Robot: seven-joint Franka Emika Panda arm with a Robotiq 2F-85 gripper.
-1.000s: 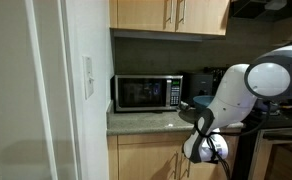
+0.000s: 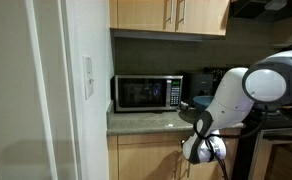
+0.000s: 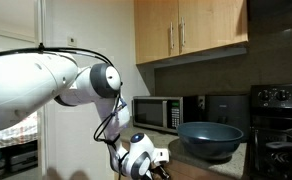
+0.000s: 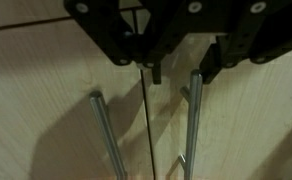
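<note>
Two bar handles sit on the pale lower cabinet doors, with a dark seam between them. In the wrist view the right handle [image 4: 193, 125] rises up to my gripper, its top end beside the right finger [image 4: 210, 70]. The left finger [image 4: 156, 72] stands to the left of that handle, near the seam, with a visible gap between the fingers. The left handle [image 4: 108, 135] is clear of the fingers. Whether the bar touches a finger is hard to tell. From outside, my gripper is low before the lower cabinet [image 2: 141, 160], its fingertips mostly hidden.
Above is the counter [image 2: 136, 125], bearing a microwave [image 2: 148, 93] and a large dark blue bowl [image 3: 208, 138] near its edge. A stove [image 3: 276, 130] stands at the right. Upper cabinets [image 3: 191, 30] hang overhead, and a white wall [image 2: 91, 130] bounds the left.
In exterior view 1 my gripper has shifted slightly left along the lower cabinet front, toward the door handles. The cabinet doors look unmoved.
</note>
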